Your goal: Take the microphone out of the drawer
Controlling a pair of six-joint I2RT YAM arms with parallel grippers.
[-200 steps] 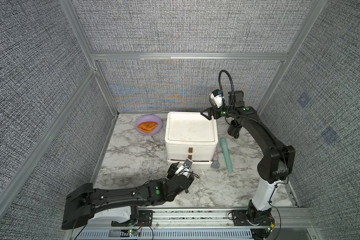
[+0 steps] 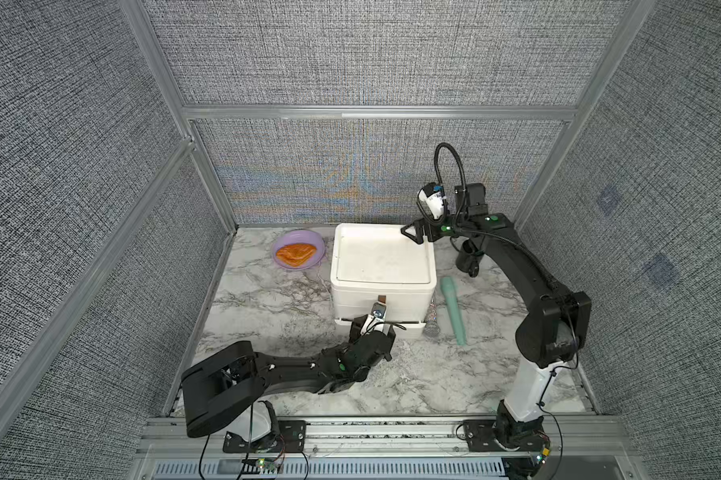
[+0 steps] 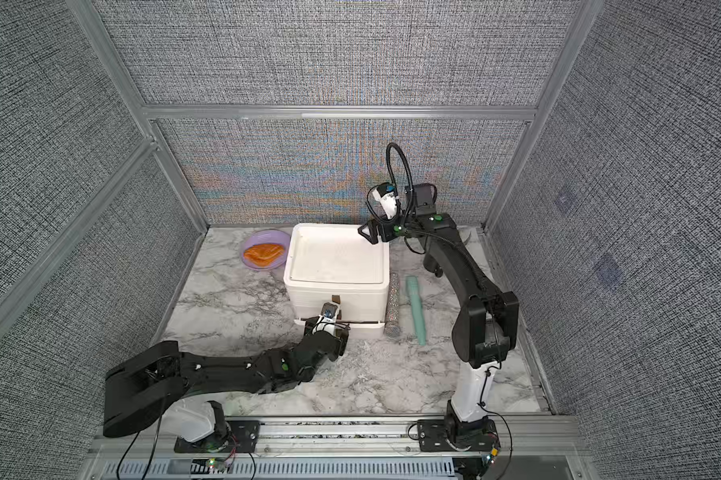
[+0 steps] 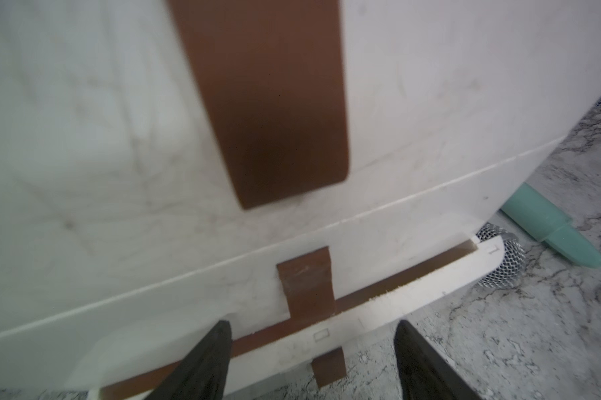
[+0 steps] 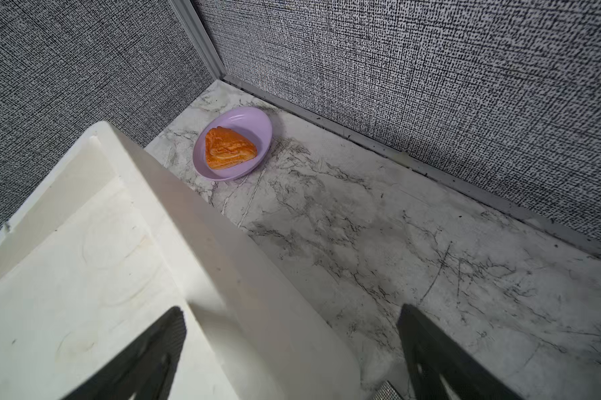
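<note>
The white drawer unit (image 2: 382,257) stands mid-table with brown pull tabs on its front. Its bottom drawer (image 4: 367,318) sticks out by a narrow gap; what lies inside is hidden. My left gripper is at that front, its fingers (image 4: 210,356) apart on either side of the lower brown tab (image 4: 307,283), with nothing held. A silver glittery rod with a mesh head (image 3: 393,304), like a microphone, lies close along the unit's right side. Over the unit's back right corner, my right gripper is open and empty.
A teal rod (image 2: 453,310) lies right of the unit. At the back left is a purple plate (image 2: 310,237) with an orange-brown pastry (image 2: 294,255) on it. Table to the left and front right is bare.
My left gripper has moved back and down, up to the drawer front, its wrist now covering the lower tab in the top left view. The right arm has barely moved.
</note>
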